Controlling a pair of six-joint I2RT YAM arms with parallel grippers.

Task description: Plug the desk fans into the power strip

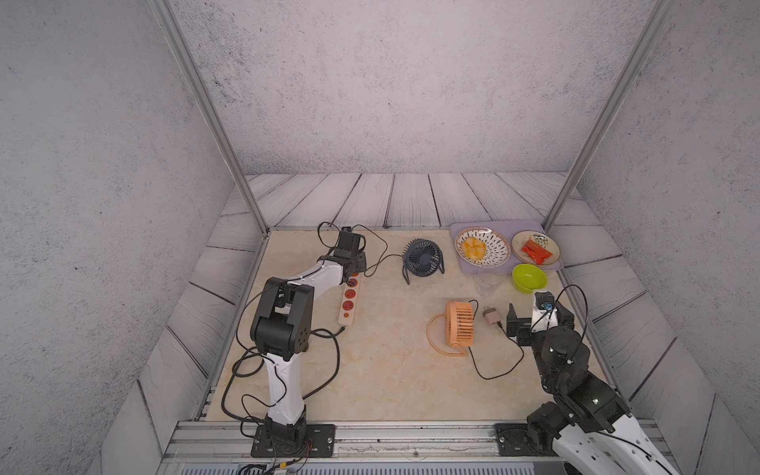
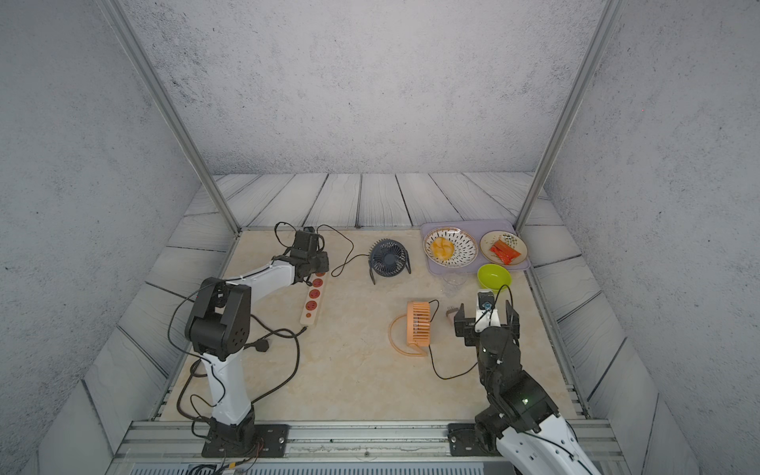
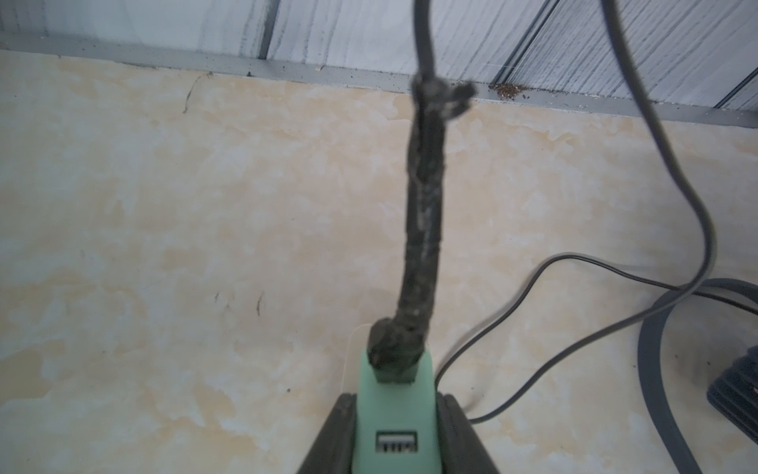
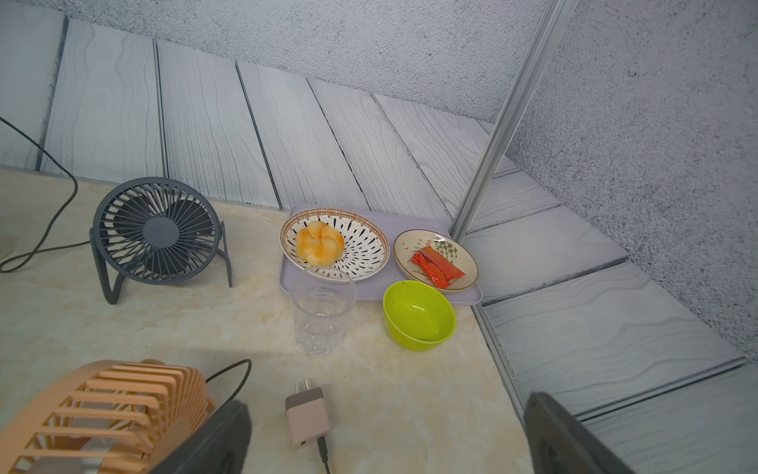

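Note:
My left gripper point(image 1: 354, 261) is shut on a pale green plug adapter point(image 3: 394, 442) with a dark cable rising from its end. It hovers over the far end of the white power strip point(image 1: 347, 307) with red sockets, and the strip's far end is hidden beneath it. Whether the plug's pins touch a socket cannot be seen. The dark desk fan point(image 1: 423, 258) stands right of that gripper, its cable point(image 3: 564, 343) looping toward the adapter. An orange fan point(image 1: 459, 324) sits mid-table. My right gripper point(image 2: 487, 309) stands open and empty near a pink adapter point(image 4: 306, 416).
A lilac tray point(image 4: 375, 290) with two food plates lies at the back right. A green bowl point(image 4: 418, 316) and a clear cup point(image 4: 322, 316) stand before it. The strip's black cord point(image 1: 337, 360) curls at the left. The front middle is clear.

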